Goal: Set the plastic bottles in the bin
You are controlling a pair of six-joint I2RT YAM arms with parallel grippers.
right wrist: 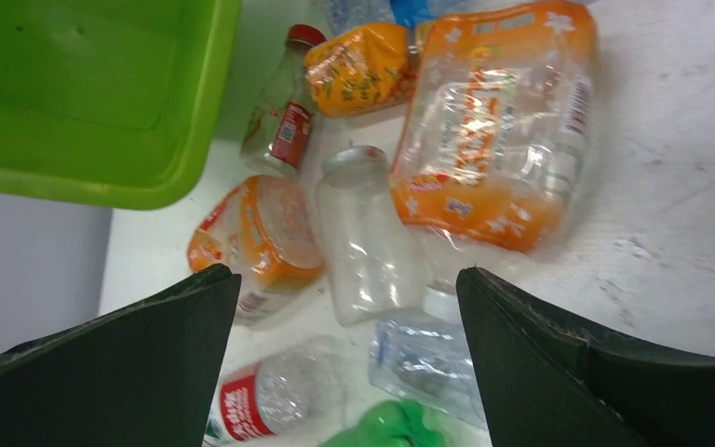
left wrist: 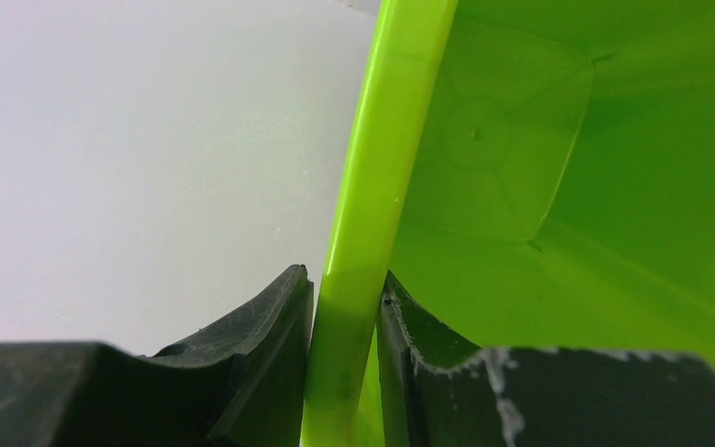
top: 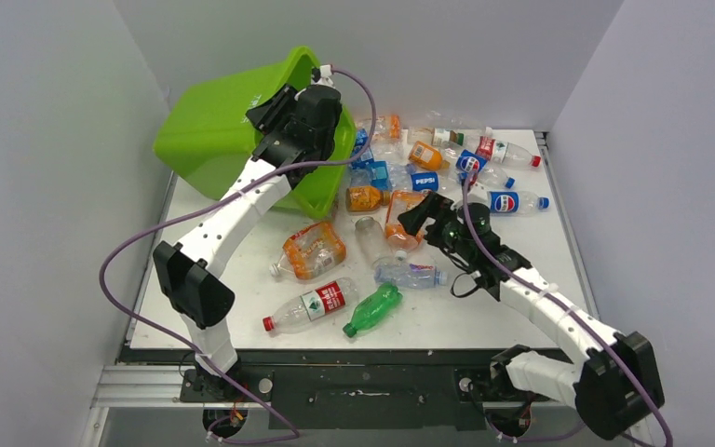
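Note:
The green bin is tipped on its side at the back left of the table, its mouth facing right. My left gripper is shut on the rim of that bin, one finger outside and one inside; the part of the bin's inside in the left wrist view is empty. Over the bottles hangs my open right gripper, nothing between its fingers. Below it lie an orange-labelled bottle, a clear bottle and another orange-labelled one. A green bottle and a red-labelled bottle lie near the front.
Several more bottles crowd the back of the table, among them a Pepsi bottle at the right. A small red-capped bottle lies beside the bin's rim. The table's front right is bare. Grey walls enclose the table on the sides and back.

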